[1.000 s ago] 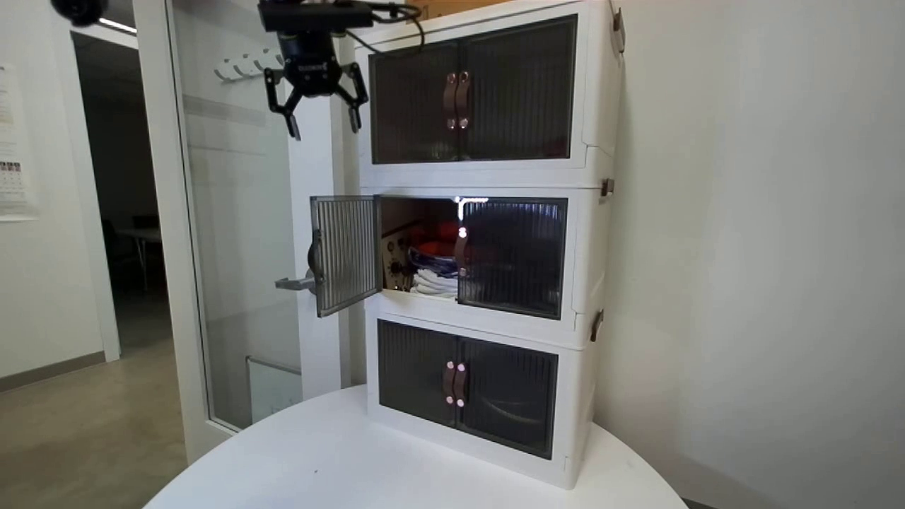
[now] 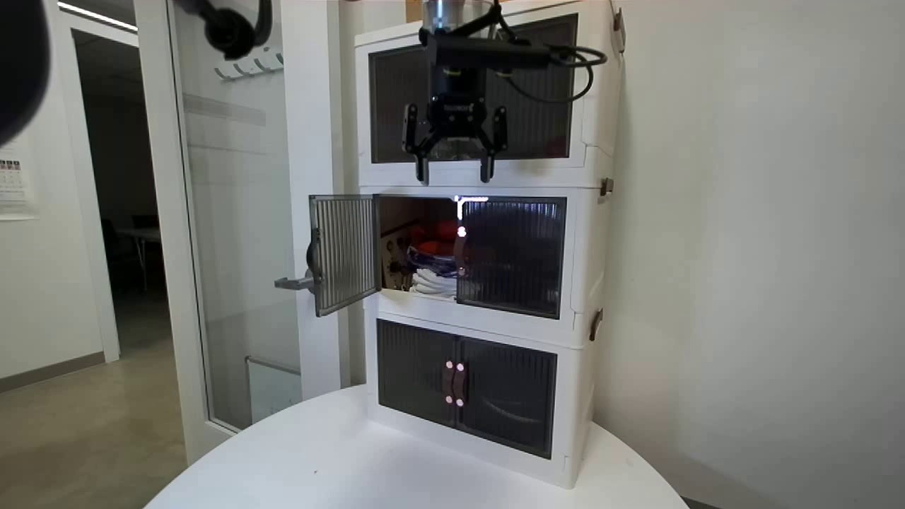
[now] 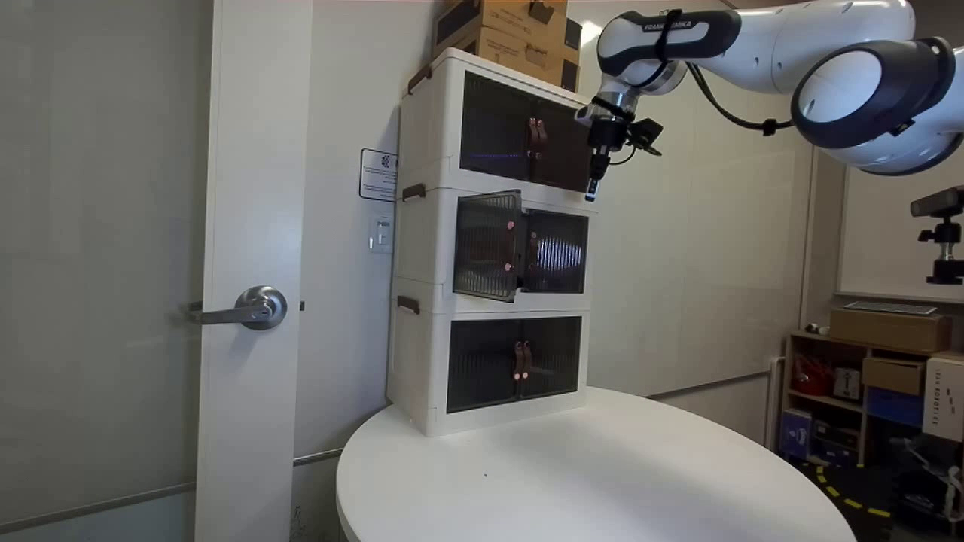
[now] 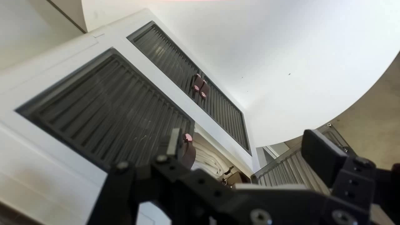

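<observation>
A white three-tier cabinet (image 2: 475,318) stands on a round table. Its middle tier has the left door (image 2: 346,254) swung outward, while the right door (image 2: 512,259) is closed, with a brown handle (image 4: 188,152) at its inner edge. Folded white cloth (image 2: 434,283) and red and blue items show inside. My gripper (image 2: 454,174) hangs open with its fingers pointing down, in front of the top tier's lower part and above the middle doors. Nothing is between its fingers. In the wrist view the open gap and the right door's handle appear beyond the fingers.
The bottom doors (image 2: 464,383) and top doors (image 3: 524,131) are closed. Cardboard boxes (image 3: 515,45) sit on top of the cabinet. The white table (image 3: 578,470) is bare in front. A glass door with a lever handle (image 3: 248,310) stands beside it.
My gripper has moved right and lower in exterior view 1, from left of the top tier to in front of it. It stays open, and the cabinet doors look unchanged.
</observation>
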